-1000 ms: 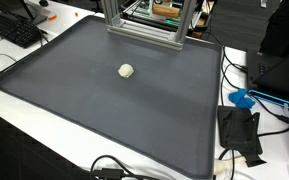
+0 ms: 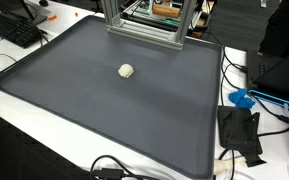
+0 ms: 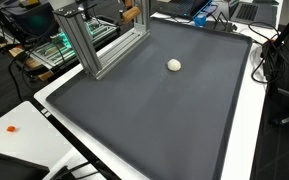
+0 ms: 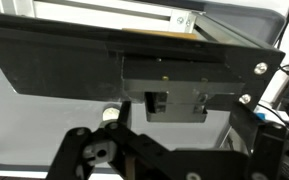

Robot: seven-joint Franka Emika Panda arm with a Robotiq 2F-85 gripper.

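My gripper shows only in the wrist view, open, with its dark fingers [image 4: 246, 122] spread to either side. Between and beyond them sits a dark block with a metal-like tab [image 4: 177, 88], against a long black panel [image 4: 59, 68]; whether the fingers touch it I cannot tell. A small whitish round object [image 2: 126, 70] lies on the grey table mat [image 2: 84, 75], also visible in exterior view 2 [image 3: 174, 65]. In the wrist view the pale round object [image 4: 111, 112] appears beside the left finger, partly hidden.
A silvery frame [image 2: 149, 32] stands at the mat's far edge, with a wooden piece [image 2: 168, 10] in its upper part. A keyboard [image 2: 11, 30], cables, a blue item [image 2: 241, 99] and a black item [image 2: 240, 131] lie around the mat. Most of the mat is bare.
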